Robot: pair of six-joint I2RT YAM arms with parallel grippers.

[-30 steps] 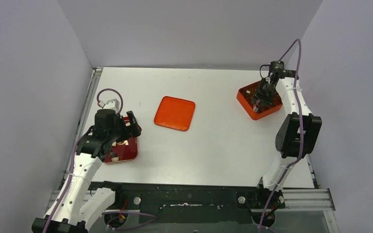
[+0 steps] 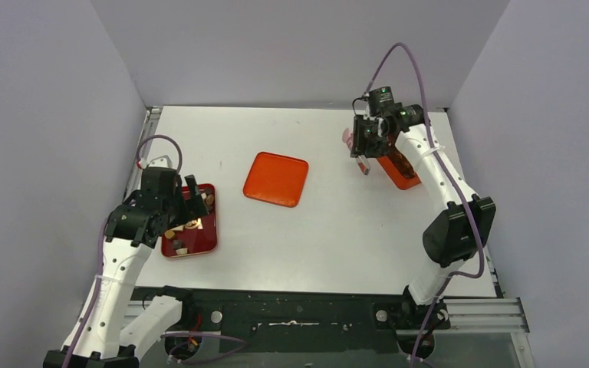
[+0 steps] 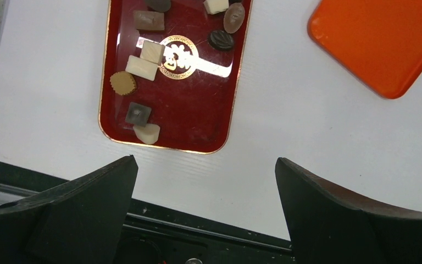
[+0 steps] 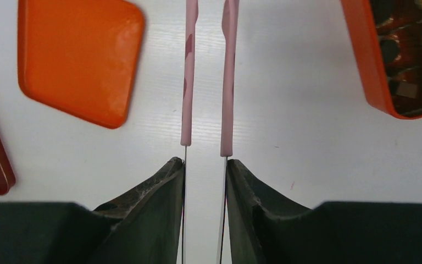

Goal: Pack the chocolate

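Note:
Assorted chocolates, among them a yellow round one (image 3: 123, 83) and a dark oval one (image 3: 221, 39), lie in a red tray (image 3: 192, 115) at the left. My left gripper is open above it, empty. An orange box (image 4: 373, 93) at the back right has chocolates in compartments; its upper part is out of the right wrist view. My right gripper, with long pink-tipped tweezers, hangs just left of the box, part open, nothing seen between the tips.
An empty orange square tray (image 2: 274, 179) lies in the middle of the white table (image 2: 330, 238). The table's front half is clear except for the red tray at the left. Walls stand at the back and sides.
My right arm has swung left from over the orange box to beside it. The left arm has drawn slightly left.

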